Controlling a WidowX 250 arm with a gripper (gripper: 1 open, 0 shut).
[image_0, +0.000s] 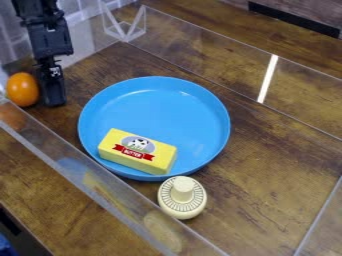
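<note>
My dark gripper (42, 84) reaches down at the far left, low over the wooden table, right beside an orange round object (22, 90), which is on its left side. Whether its fingers touch that object is hard to tell; they look dark and small, and nothing clearly shows between them. To the right lies a blue plate (181, 122) with a yellow butter box (136, 150) on its front left part.
A cream, knob-topped round object (182, 200) stands just in front of the plate. A clear panel (100, 185) runs diagonally along the lower left. The table (267, 130) is bare to the right and behind the plate.
</note>
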